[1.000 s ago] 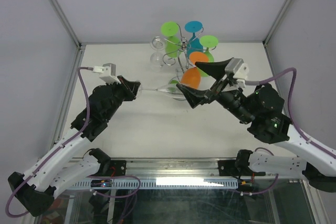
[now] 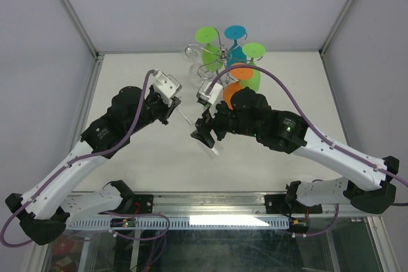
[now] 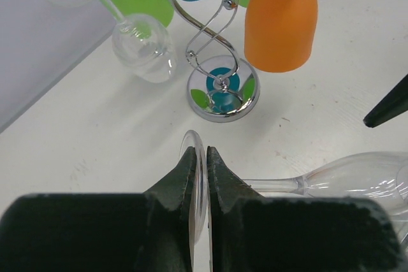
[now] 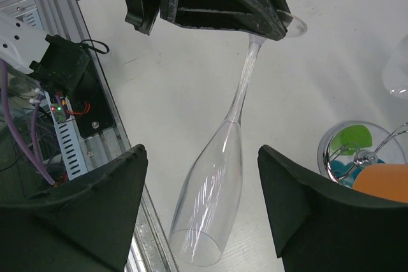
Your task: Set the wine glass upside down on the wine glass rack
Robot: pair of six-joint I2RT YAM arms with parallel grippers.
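Observation:
A clear wine glass [image 4: 213, 183] is held by its round foot in my left gripper, which is shut on the foot's edge. In the right wrist view its stem runs down from the left fingers [image 4: 271, 23] to the bowl. My right gripper is open, with one finger on each side of the bowl and visible gaps between. The top view shows the glass slanting toward the front right, partly covered by the right gripper. Behind stands the chrome wine glass rack [image 3: 223, 114], apart from both grippers.
The rack carries several upside-down glasses: an orange glass [image 3: 280, 23], green ones, a blue one [image 2: 235, 32] and a clear one [image 3: 143, 49] at its left. Bare white table [image 2: 140, 164] lies in front. The right forearm reaches close before the orange glass in the top view.
The glass has swung from pointing right to slanting toward the front. My left gripper has turned with it. The right gripper has moved left and turned, and now straddles the bowl.

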